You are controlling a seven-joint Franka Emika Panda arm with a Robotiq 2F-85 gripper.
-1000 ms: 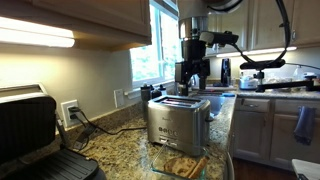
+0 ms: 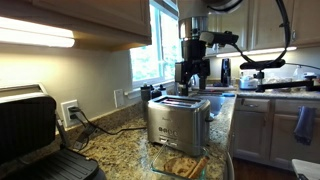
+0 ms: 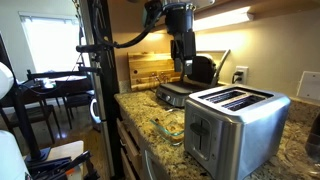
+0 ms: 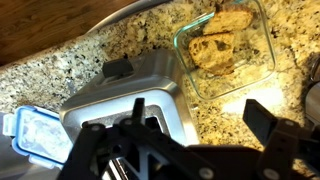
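A silver toaster (image 2: 178,124) stands on the granite counter, its slots facing up. Beside it lies a clear glass dish (image 4: 244,78) with pieces of bread (image 4: 213,52) inside. My gripper is open and points down, with its black fingers (image 4: 270,128) wide apart and nothing held between them. The wrist view has one finger over the toaster top and the other over bare counter near the dish. In the second exterior view the toaster (image 3: 238,128) is in front and the dish (image 3: 170,126) is partly hidden behind it.
A black grill press (image 2: 35,135) stands at the counter's near left. The toaster's cord runs to a wall outlet (image 2: 72,112). A blue-rimmed lid (image 4: 42,134) sits beyond the toaster. Cabinets (image 2: 98,20) overhang the counter on the left.
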